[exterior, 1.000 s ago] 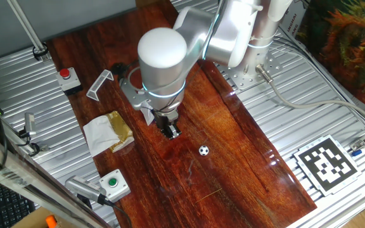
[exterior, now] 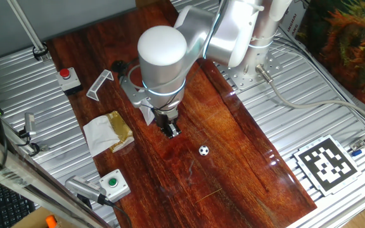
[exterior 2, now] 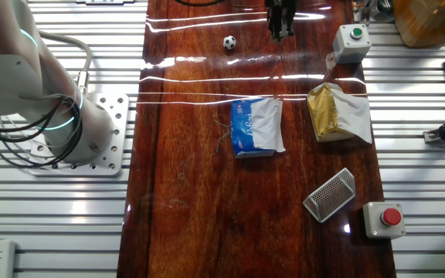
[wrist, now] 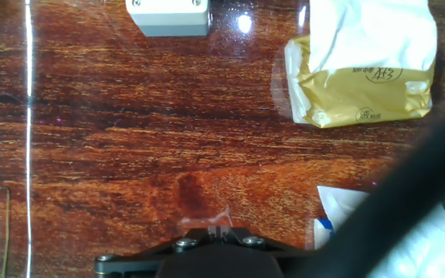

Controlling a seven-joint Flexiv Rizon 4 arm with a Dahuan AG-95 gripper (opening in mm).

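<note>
Over the wooden table hangs my gripper [exterior: 172, 132], its two fingertips meeting at the bottom of the wrist view, where the gripper looks shut with nothing showing between them. A small black-and-white ball [exterior: 203, 151] rests on the wood, a short way right of the gripper and apart from it. From the other side, the ball [exterior 2: 229, 42] appears left of the gripper [exterior 2: 281, 32]. A gold tissue pack [exterior 2: 324, 110] with white paper lies near one table edge. Closer to the middle lies a blue tissue pack [exterior 2: 252, 130], mostly hidden behind the arm in exterior view 1.
A white perforated holder [exterior 2: 331, 194] stands near the red-button box [exterior 2: 384, 219]. The green-button box [exterior: 114, 185] sits at the same table edge. Bare wood [exterior: 233, 183] stretches beyond the ball. A marker board [exterior: 326, 164] lies off the table.
</note>
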